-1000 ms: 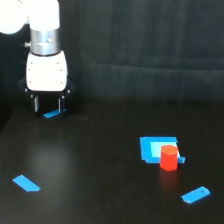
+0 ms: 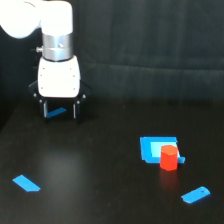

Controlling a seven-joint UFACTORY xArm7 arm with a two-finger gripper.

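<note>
My gripper (image 2: 60, 112) is at the back left, pointing down, its two dark fingers apart and nothing held between them. Beyond or below them, a blue strip (image 2: 56, 112) lies on the dark table. Far to the right is a small red block (image 2: 169, 158), upright. It overlaps the lower right part of a blue square with a pale centre (image 2: 157, 147); whether it stands on the square or just in front of it, I cannot tell.
Two more blue strips lie flat on the table: one at the front left (image 2: 26, 183), another at the front right (image 2: 195, 195). Between them the black tabletop (image 2: 95, 165) is bare. A dark curtain (image 2: 140, 50) closes off the back.
The arm has shifted to the right and a little toward the camera. Its fingers look slightly farther apart. The red block, the blue square and the strips are where they were.
</note>
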